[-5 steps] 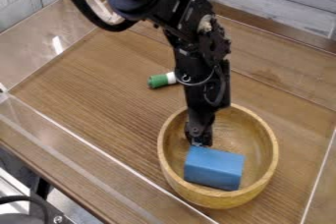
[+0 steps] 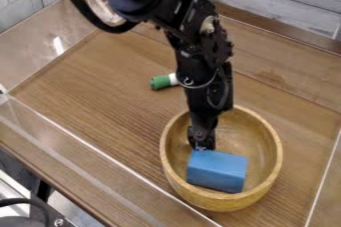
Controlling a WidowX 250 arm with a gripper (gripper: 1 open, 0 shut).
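My black gripper (image 2: pixel 202 137) reaches down from the top of the view into the back-left part of a yellow bowl (image 2: pixel 262 185). A blue block (image 2: pixel 217 170) lies in the front of the bowl, just below the fingertips. The gripper is open by its look, though its fingers are dark and partly hidden; I cannot make out whether they touch the block.
A green and white cylinder (image 2: pixel 163 81) lies on the wooden table (image 2: pixel 94 92) behind and left of the bowl, partly behind the arm. The left part of the table is clear. A white plank wall (image 2: pixel 286 7) stands at the back.
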